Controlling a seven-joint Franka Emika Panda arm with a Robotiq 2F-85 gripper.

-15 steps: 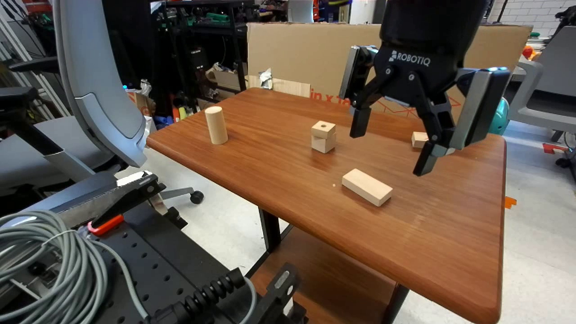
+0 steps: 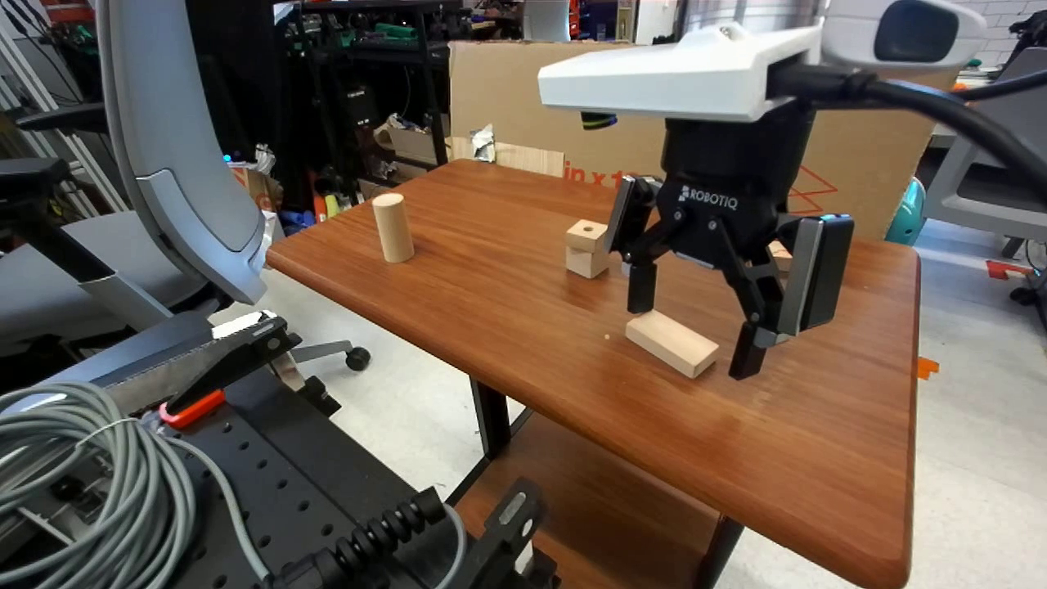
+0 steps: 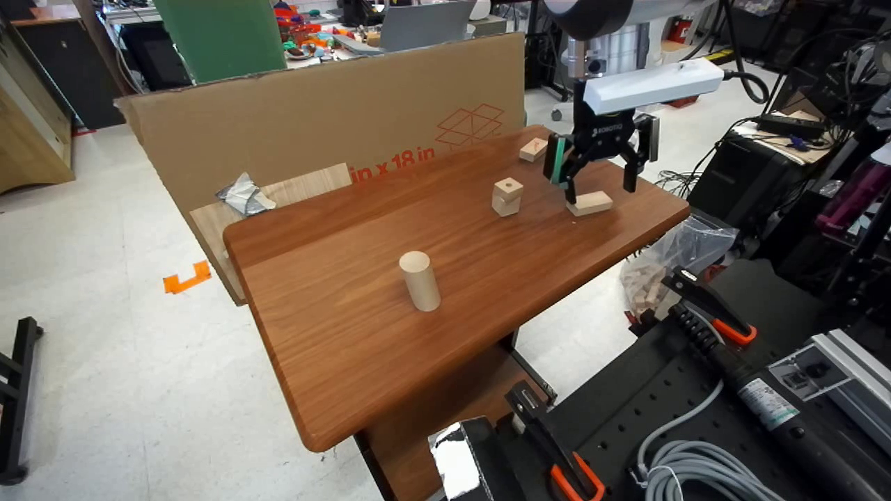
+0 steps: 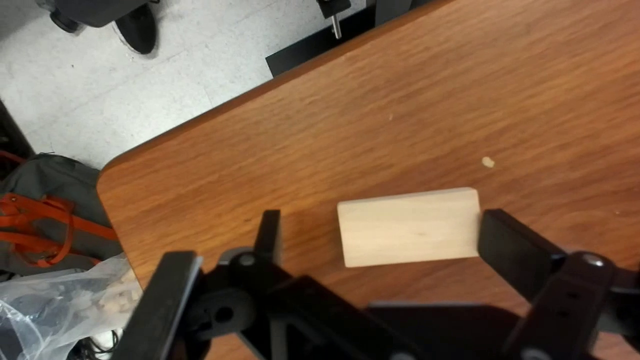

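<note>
A pale rectangular wooden block point(image 2: 672, 343) lies flat on the brown table. My gripper point(image 2: 696, 322) is low over it, open, with its fingers apart along the block's length. In the wrist view, the right finger point(image 4: 510, 252) meets or nearly meets one short end of the block point(image 4: 411, 230). The left finger point(image 4: 268, 240) stands clear of the other end, with bare table between. From the second exterior side, the gripper point(image 3: 599, 186) appears just above the same block point(image 3: 589, 204).
Two small stacked blocks point(image 2: 588, 249), the top one with a hole, stand nearby. An upright wooden cylinder point(image 2: 393, 227) is at the far left. Another small block point(image 3: 532, 149) lies toward the cardboard sheet point(image 3: 334, 117). Open tabletop point(image 3: 334, 334) surrounds the cylinder.
My gripper has come down to the block from above and stays open. The block has shifted slightly to the right in the first exterior view. The stacked blocks and cylinder have not moved.
</note>
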